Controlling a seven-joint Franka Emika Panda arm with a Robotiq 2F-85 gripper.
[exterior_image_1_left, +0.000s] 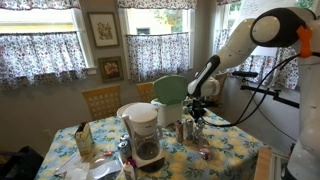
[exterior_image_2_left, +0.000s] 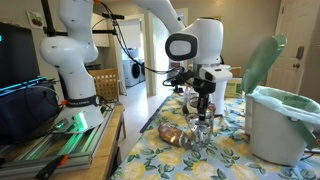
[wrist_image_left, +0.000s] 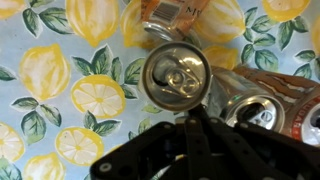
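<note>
My gripper is shut at the bottom of the wrist view, with nothing clear between its fingertips. Just ahead of it stands a silver-topped can, its top facing the camera. From the side, the gripper points down close over a silvery can; I cannot tell whether they touch. An orange-brown can lies on its side nearby, also visible as a printed can at the top of the wrist view. More open-topped cans crowd the right, one a brown can.
A white bin with a green lid stands beside the arm. A white appliance is on the lemon-patterned tablecloth. In the wrist view, the cloth left of the cans is clear.
</note>
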